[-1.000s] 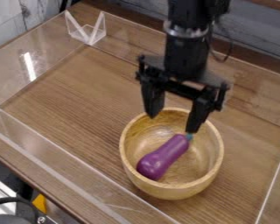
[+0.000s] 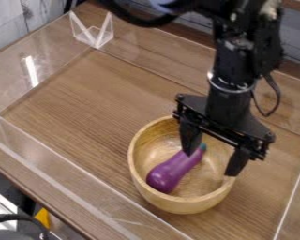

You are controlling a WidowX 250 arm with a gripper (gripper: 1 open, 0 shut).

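Note:
A purple eggplant (image 2: 175, 172) lies tilted in a wooden bowl (image 2: 193, 198) near the lower middle of the table. My black gripper (image 2: 212, 148) hangs low over the bowl, its fingers spread open, one at the bowl's back left, the other at its right side. The eggplant's tip reaches under the gripper between the fingers. Whether the fingers touch the bowl or the eggplant is unclear.
A clear plastic V-shaped stand (image 2: 91, 29) stands at the back left. The wooden table (image 2: 78, 112) is clear to the left and behind the bowl.
My gripper has come down toward the bowl and forward, closer to the eggplant. The bowl and eggplant look nearly unmoved.

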